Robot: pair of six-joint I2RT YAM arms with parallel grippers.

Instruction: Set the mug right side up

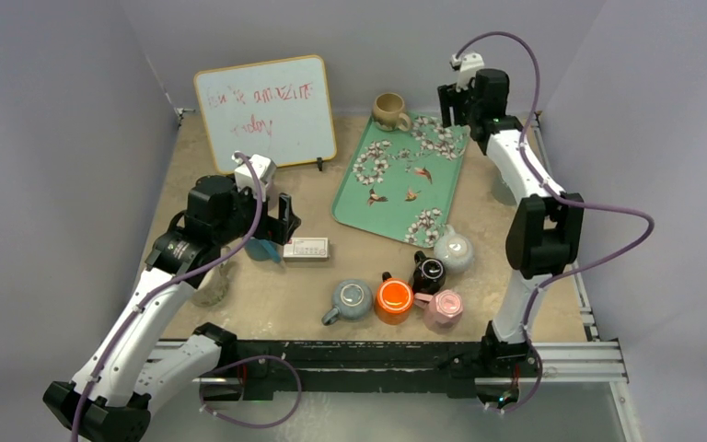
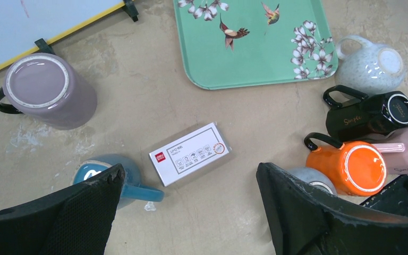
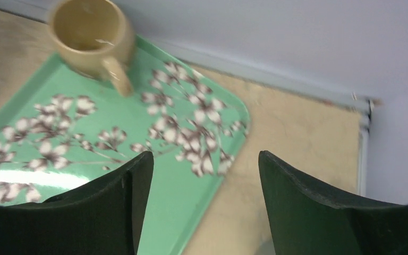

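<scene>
On the far left corner of the green tray [image 1: 357,201], the tan mug [image 1: 390,111] stands upright with its mouth facing up. In the right wrist view the tan mug [image 3: 87,33] shows its hollow inside, its handle toward the camera. My right gripper [image 1: 451,106] is open above the tray's far right corner, apart from that mug and empty. My left gripper [image 1: 287,221] is open near the white box [image 2: 189,153] and the blue mug [image 2: 118,166], nothing between its fingers. A purple mug [image 2: 50,90] sits bottom-up in the left wrist view.
Toward the front stand several mugs, including grey [image 1: 352,299], orange [image 1: 393,301], black [image 1: 428,275], pink [image 1: 443,310] and speckled white [image 1: 454,250]. A whiteboard [image 1: 267,109] stands at the back left. Most of the tray's surface is bare.
</scene>
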